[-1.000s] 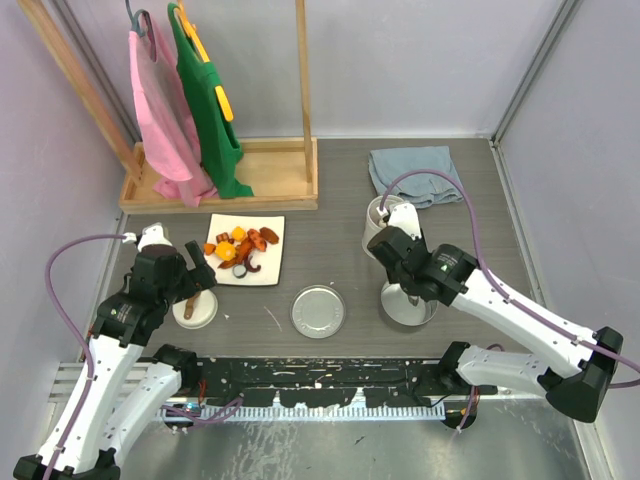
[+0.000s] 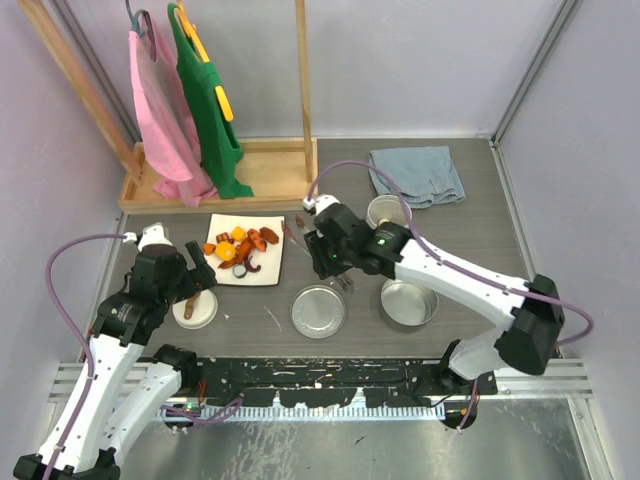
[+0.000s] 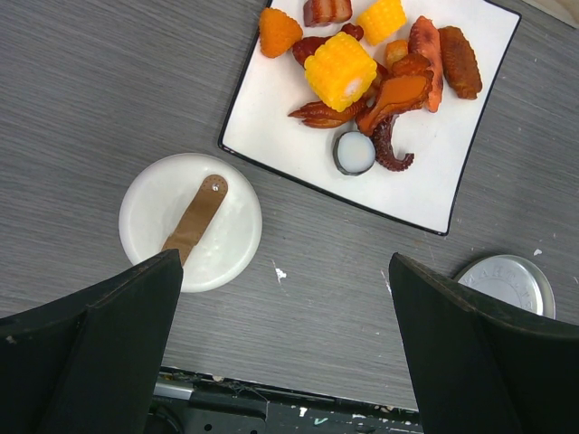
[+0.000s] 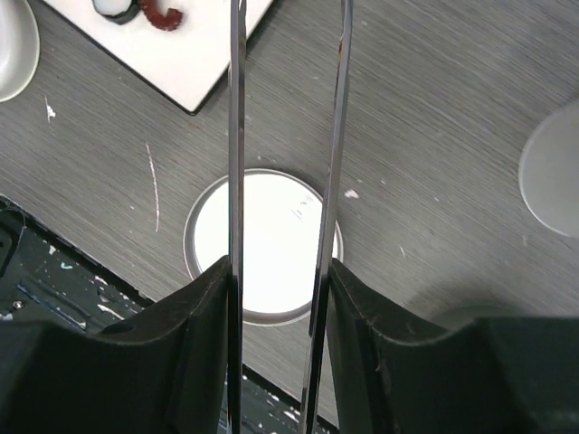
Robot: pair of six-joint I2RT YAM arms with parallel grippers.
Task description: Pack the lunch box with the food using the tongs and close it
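My right gripper [image 2: 324, 258] is shut on a pair of metal tongs, its fingers [image 4: 217, 287] pressing the two arms of the tongs [image 4: 237, 136] from outside. The tongs' arms stand apart, nothing between them; their far ends are out of the right wrist view. In the top view they point toward a white square plate [image 2: 271, 272] of mixed food, including corn [image 3: 342, 74], sausage and octopus. A round metal lunch box [image 2: 408, 304] stands empty at the right. Nearer the middle lies a flat metal lid [image 2: 318, 312]. My left gripper [image 2: 206, 270] hangs open and empty at the left.
Below the left gripper a small white dish [image 3: 240, 212] holds a brown strip [image 3: 197, 217]. A white canister [image 2: 388, 209] stands behind the right arm. Behind it lies a folded blue cloth [image 2: 418, 172]. A wooden rack with aprons [image 2: 212, 120] fills the back left.
My right gripper has swung left from the canister and lunch box area toward the plate. The left arm, food and lid have stayed put.
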